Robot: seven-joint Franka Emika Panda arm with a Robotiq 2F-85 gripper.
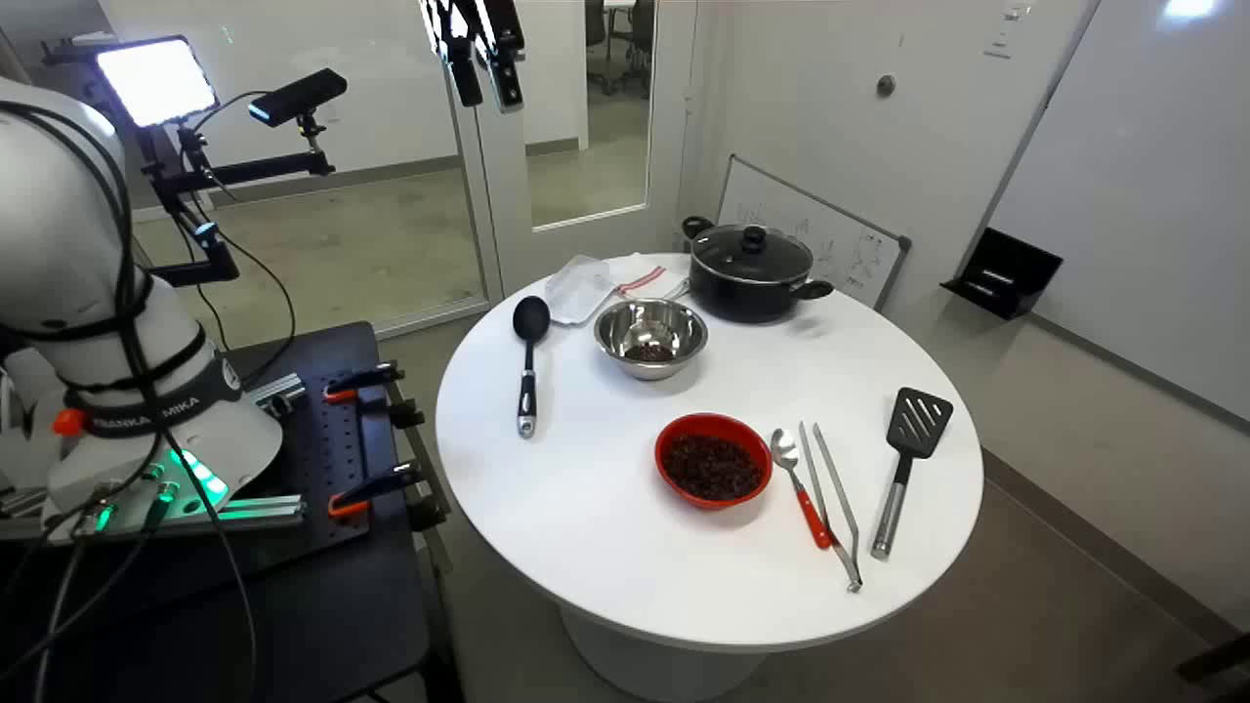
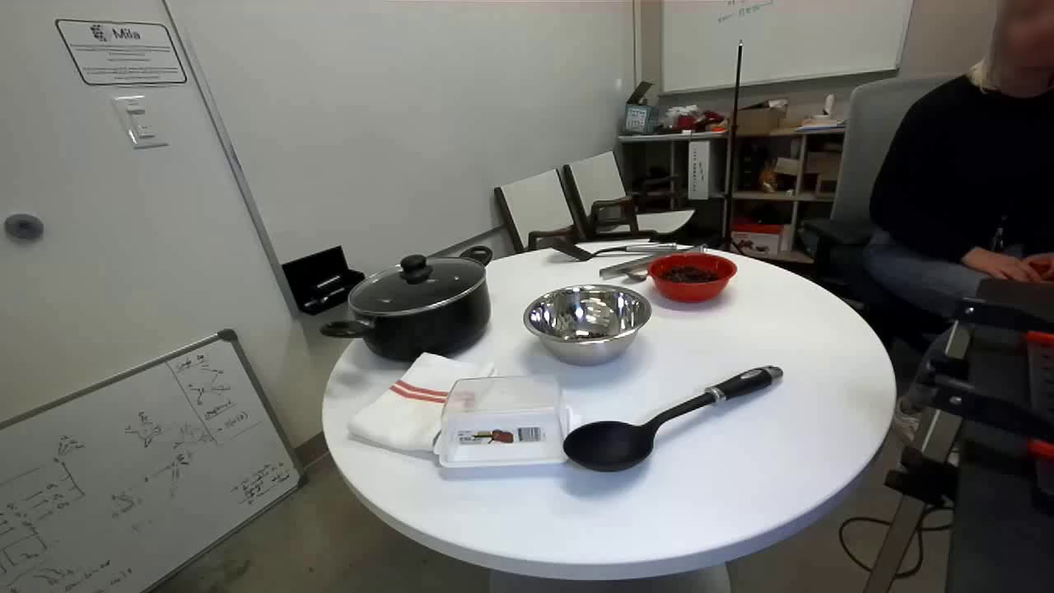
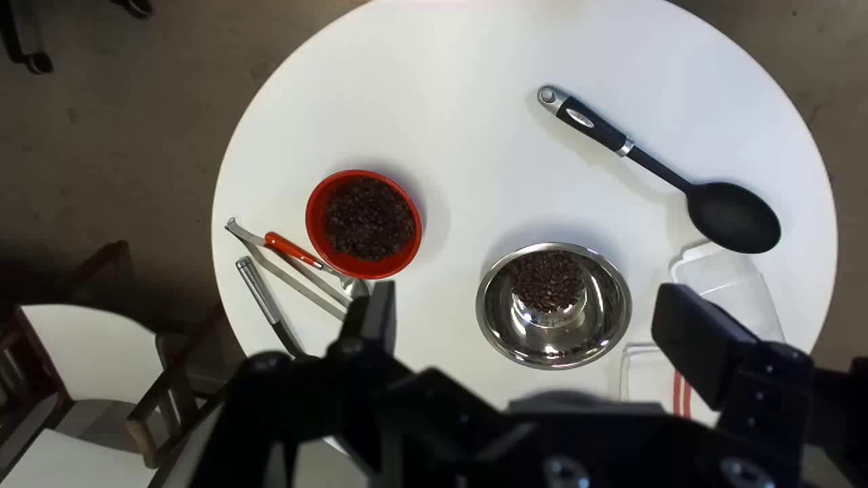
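High above the round white table, my gripper (image 1: 489, 100) stands open with nothing between its fingers; in the wrist view the gripper has its fingers spread wide. A red bowl (image 3: 317, 218) holds many dark beans (image 3: 367, 219). Beside it, a steel bowl (image 3: 498, 325) has a smaller heap of beans (image 3: 546, 280) at its bottom. A black spoon (image 3: 732, 217) lies on the table, its handle pointing away from the clear container (image 2: 501, 450). The red-handled spoon (image 1: 812, 516), metal tongs (image 1: 846, 516) and black spatula (image 1: 919, 424) lie near the red bowl.
A lidded black pot (image 1: 750, 293) stands at the table's back edge, near a white towel with red stripes (image 2: 410, 410). Bare white tabletop (image 1: 586, 492) lies between the black spoon and the red bowl. A person (image 2: 949, 178) sits beyond the table.
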